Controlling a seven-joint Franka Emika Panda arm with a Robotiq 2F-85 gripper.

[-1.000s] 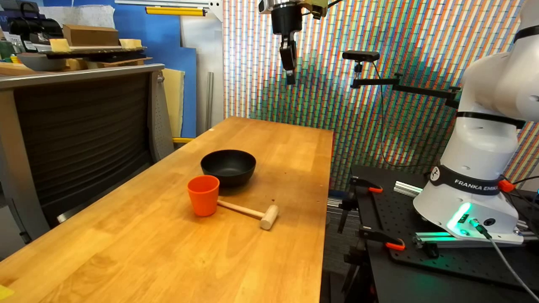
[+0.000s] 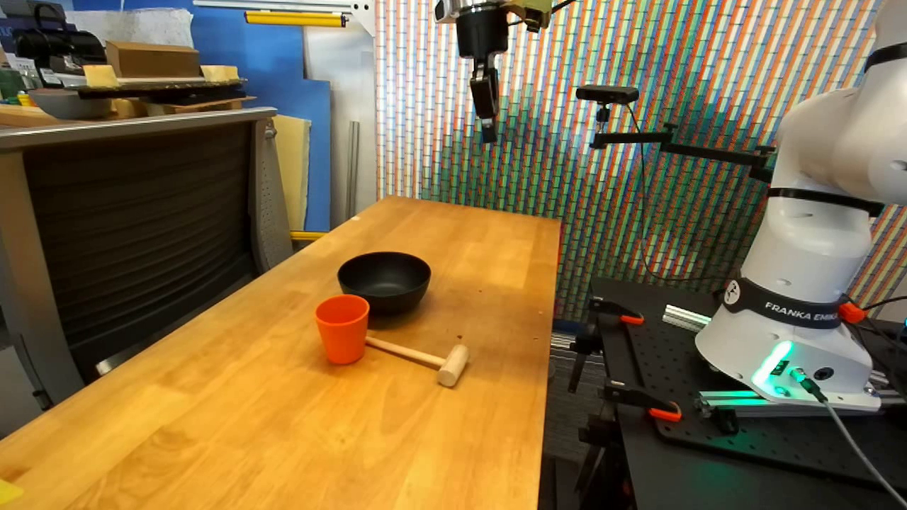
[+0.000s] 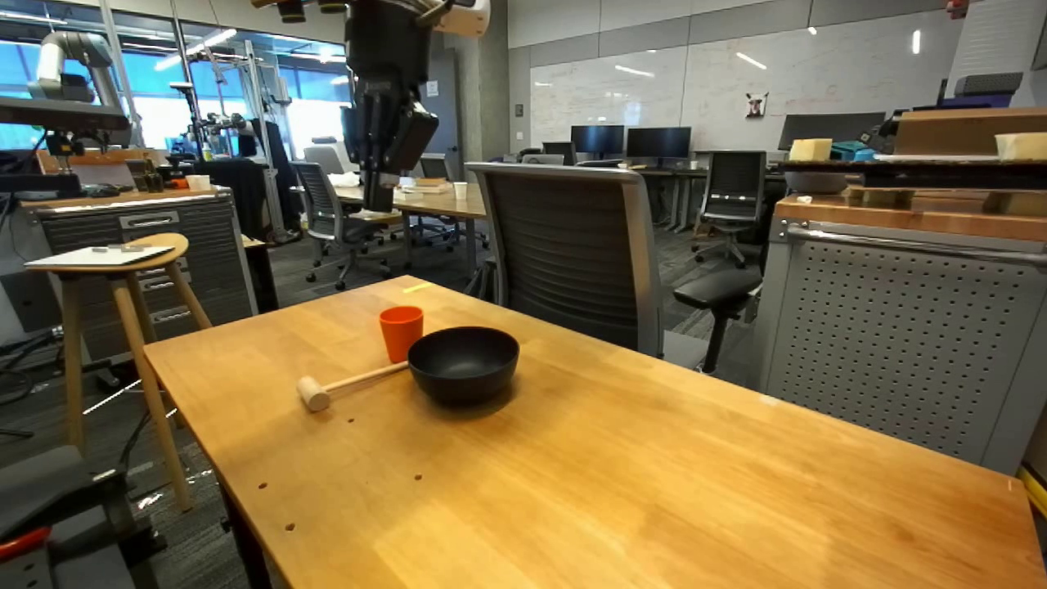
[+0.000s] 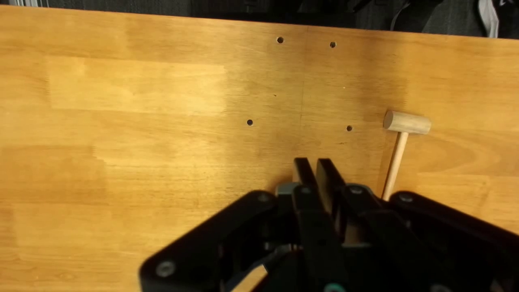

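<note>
High above the table hangs my gripper (image 2: 488, 134), well clear of every object there. In the wrist view its two fingers lie almost together, with a narrow gap and no object that I can make out between them. A black bowl (image 2: 385, 283) stands upright on the table, beside an upright orange cup (image 2: 344, 330). The wooden mallet (image 3: 343, 384) lies flat, its handle reaching toward the cup and bowl. From the wrist, the mallet's head (image 4: 407, 122) shows to the right of the fingertips; bowl and cup are hidden behind the gripper.
Much of the wooden table (image 3: 687, 471) is bare, with a few small holes near one edge. An office chair (image 3: 574, 255) stands close along one long side. The robot's base (image 2: 782, 323) is on a black bench across a gap from the table.
</note>
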